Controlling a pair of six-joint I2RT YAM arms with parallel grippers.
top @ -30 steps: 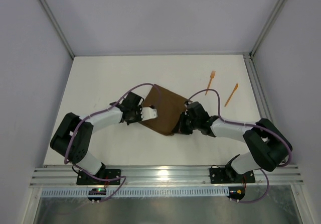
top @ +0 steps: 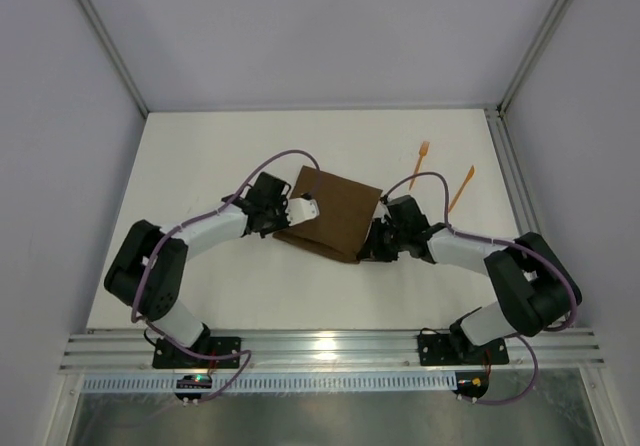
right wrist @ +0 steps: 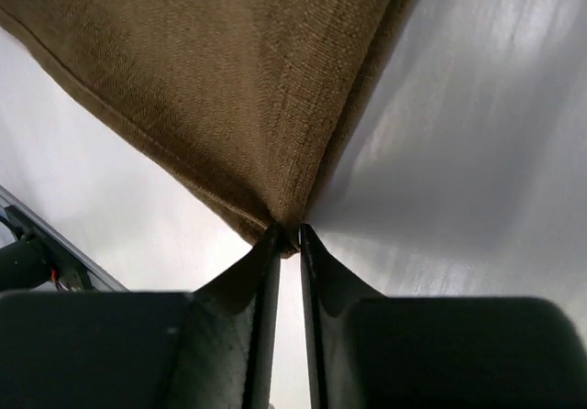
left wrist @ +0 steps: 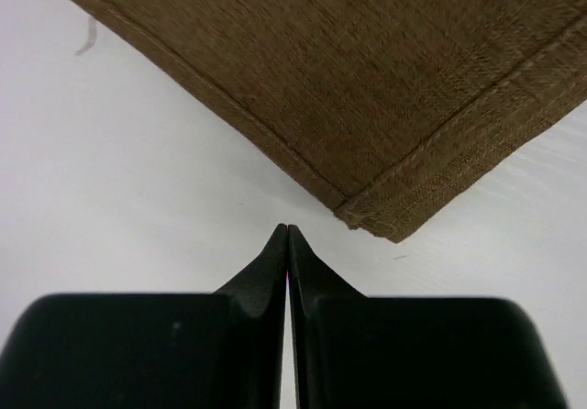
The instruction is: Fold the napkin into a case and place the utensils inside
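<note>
The brown napkin (top: 335, 211) lies folded in layers, slanted, between the two arms in the top view. My left gripper is shut with nothing between its fingers; the napkin's near-left corner (left wrist: 381, 216) lies just beyond and to the right of its tips. At the near-right corner (right wrist: 275, 198), my right gripper has its fingertips slightly parted, with cloth at and between them. An orange fork (top: 419, 164) and an orange knife (top: 461, 189) rest on the table to the right of the napkin.
White table (top: 210, 146) is bare at the back left and along the front. A metal rail (top: 320, 344) borders the front edge. The right arm (top: 465, 253) lies across the table in front of the utensils.
Both napkin and right gripper stand slightly further right than a second ago.
</note>
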